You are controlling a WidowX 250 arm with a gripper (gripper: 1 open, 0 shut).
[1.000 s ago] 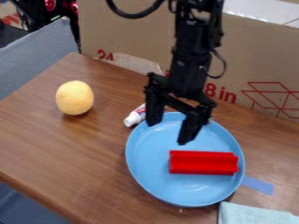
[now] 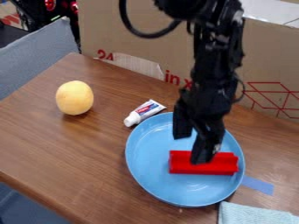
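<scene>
The black gripper [image 2: 191,138] is open and low over the blue plate [image 2: 152,164], its fingertips around the upper middle of a red channel-shaped block lying on the plate. Whether the fingers touch it I cannot tell. A toothpaste tube [image 2: 149,110] lies just beyond the plate's upper left rim. A round yellow object [image 2: 75,98] stands on the wooden table at the left.
A cardboard box [image 2: 140,39] closes off the back. A light cloth [image 2: 254,215] lies at the lower right, near a piece of blue tape [image 2: 258,184]. The table's left part around the yellow object is mostly clear.
The gripper has come down toward the red object, reaching it from above. The objects on the table look unmoved.
</scene>
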